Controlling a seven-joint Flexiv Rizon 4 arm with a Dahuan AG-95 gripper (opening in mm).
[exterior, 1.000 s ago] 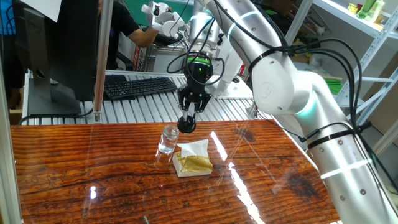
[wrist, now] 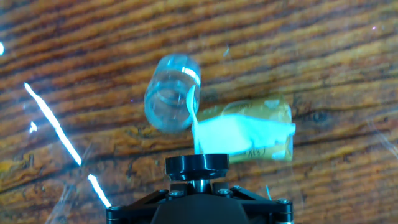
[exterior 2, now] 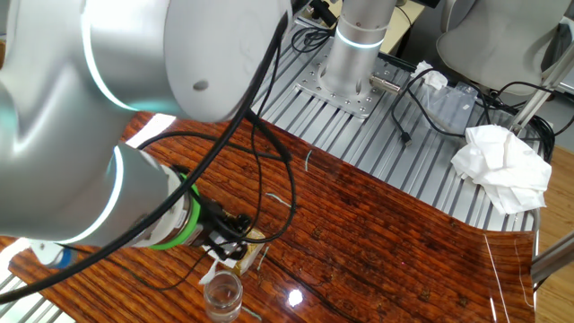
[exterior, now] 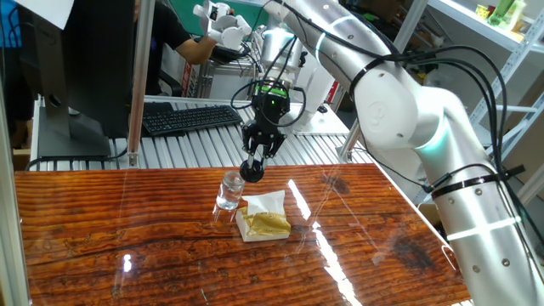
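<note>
My gripper (exterior: 259, 151) is shut on a black disc-ended object (exterior: 252, 172), held above the table's far edge in exterior view 1. In the wrist view, the black disc (wrist: 197, 167) sits on a short shiny stem at the gripper; the fingertips are mostly hidden. Beyond the disc stands a clear glass jar (wrist: 172, 93), also seen in exterior view 1 as a jar (exterior: 229, 190). Right beside it lies a gold-and-white tissue pack (exterior: 267, 226) with a white tissue (wrist: 233, 134) sticking out. The held object appears clear of both.
The glossy wooden table (exterior: 110, 229) is largely bare to the left and front. Behind it are a keyboard (exterior: 190, 120) and a monitor (exterior: 81, 72). A crumpled white bundle (exterior 2: 502, 169) lies on the metal slats. Loose cables hang around the wrist.
The gripper and its black disc have drifted slightly left in exterior view 1. The arm has shifted a little with them; jar and tissue pack have stayed put.
</note>
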